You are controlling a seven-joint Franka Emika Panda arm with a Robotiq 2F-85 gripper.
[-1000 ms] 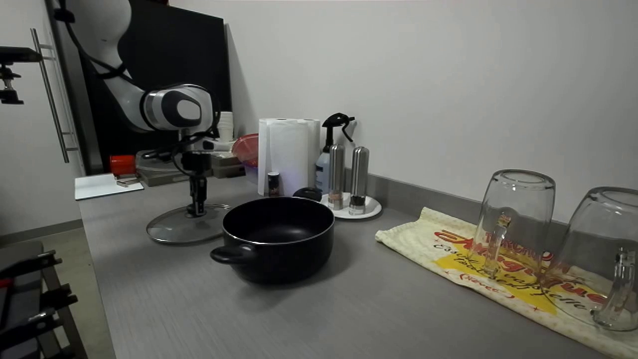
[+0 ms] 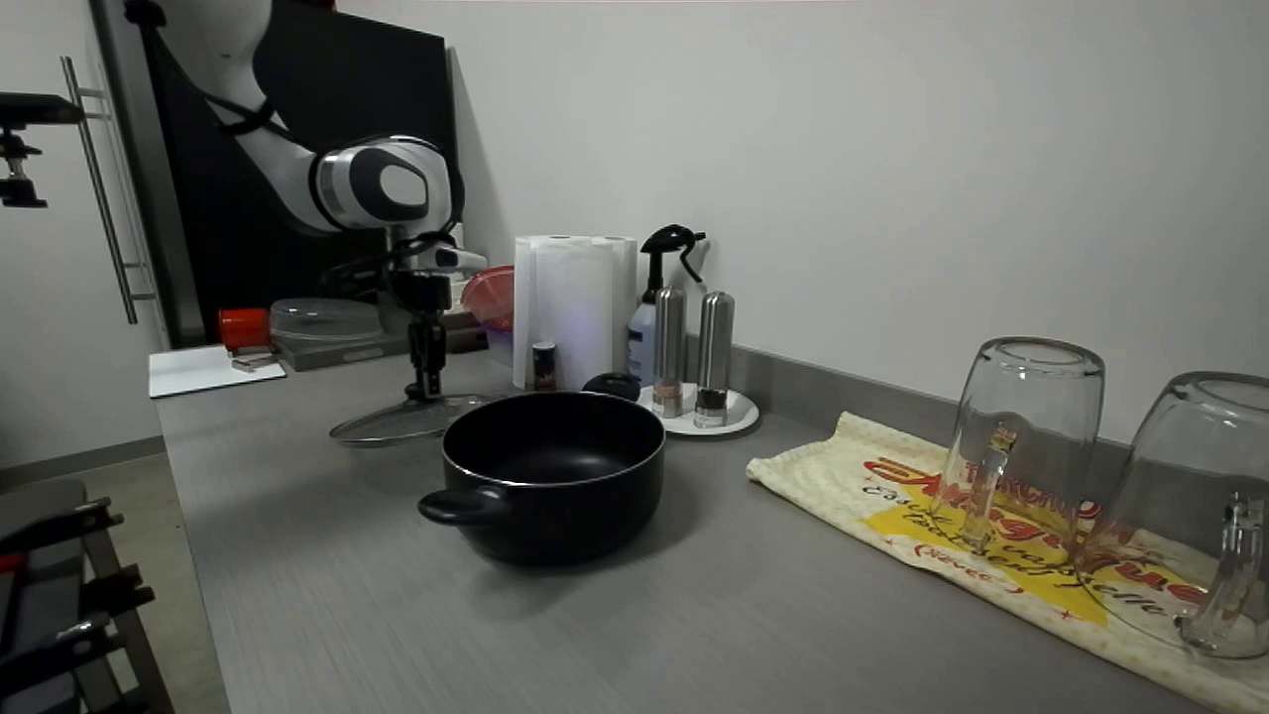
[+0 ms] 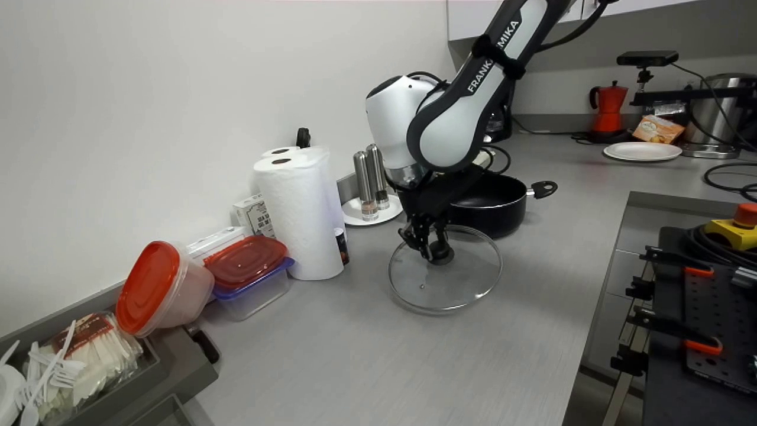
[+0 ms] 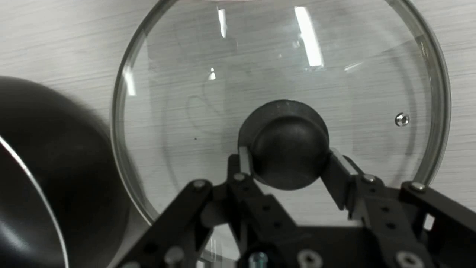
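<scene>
My gripper is shut on the round black knob [image 4: 290, 147] of a glass lid, one finger on either side of it. The clear lid [image 3: 454, 287] has a metal rim and a small vent hole. In the first exterior view the lid [image 2: 399, 424] hangs over the counter beside the pot, with a faint shadow below. A black pot [image 2: 553, 482] with two handles stands uncovered on the counter; its dark wall [image 4: 71, 147] shows at the left of the wrist view, close to the lid's rim.
Paper towel rolls [image 3: 298, 213], a plate [image 3: 365, 213] with two mills and plastic tubs [image 3: 167, 287] line the wall. Glass mugs [image 2: 1023, 440] stand inverted on a cloth [image 2: 821, 464]. The counter [image 2: 357, 595] in front of the pot is clear.
The lid has risen from the counter, held by its knob, and moved to the right and toward the wall in the first exterior view. The pot has not moved.
</scene>
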